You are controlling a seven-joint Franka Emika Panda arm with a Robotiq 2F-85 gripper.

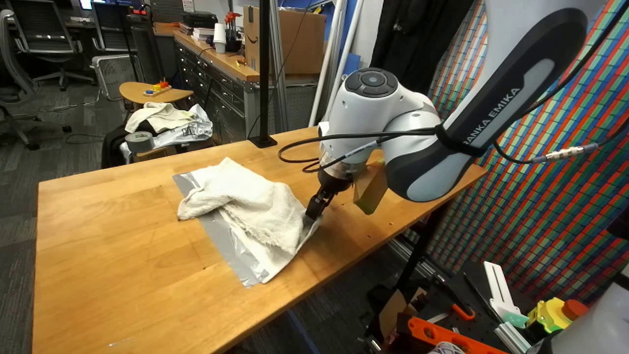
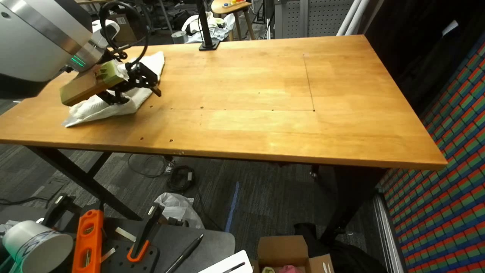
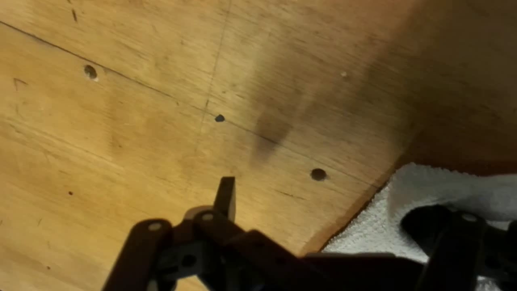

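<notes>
A rumpled cream towel lies on the wooden table, over a flat silver-grey sheet whose edge shows along the left. My gripper is low at the towel's right corner. In the wrist view the gripper is open, its fingers wide apart. One finger is over bare wood; the other is against the towel, a raised fold of which curls round its tip. From the other side, the gripper again shows spread fingers, with the towel partly hidden behind it.
A wood-and-green block is fixed beside the gripper on the arm. A black post stands at the table's back edge. Much bare tabletop lies clear on the far side of the arm.
</notes>
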